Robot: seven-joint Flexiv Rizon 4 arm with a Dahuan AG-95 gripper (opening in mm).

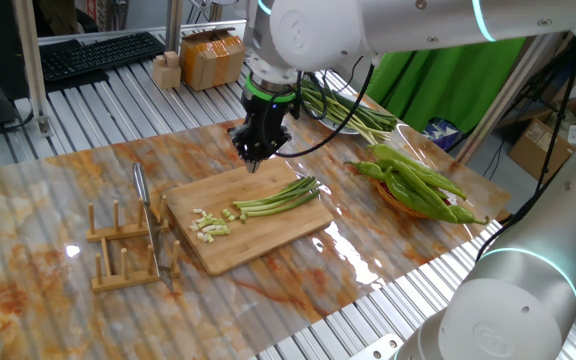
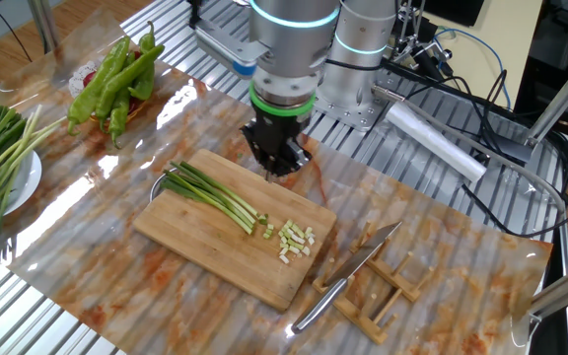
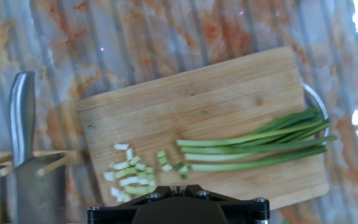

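Observation:
My gripper (image 1: pixel 253 166) hangs over the far edge of the wooden cutting board (image 1: pixel 253 250), clear of everything on it. In the wrist view its fingers (image 3: pixel 178 190) meet at the bottom middle, shut, with nothing visible between them. On the board lie a bunch of cut green onions (image 2: pixel 210 197) and a small heap of chopped white and green pieces (image 2: pixel 294 240). A cleaver (image 2: pixel 341 279) rests in a wooden pegged rack (image 2: pixel 399 284) beside the board, its handle (image 3: pixel 22 115) sticking out past the rack.
Green peppers (image 1: pixel 413 190) fill a basket at the table's right in exterior view 1. More green onions (image 2: pixel 3 163) lie on a white plate (image 2: pixel 26 187). A cardboard box (image 1: pixel 211 60) and a keyboard (image 1: pixel 98 55) sit at the back. Marbled tabletop around the board is mostly bare.

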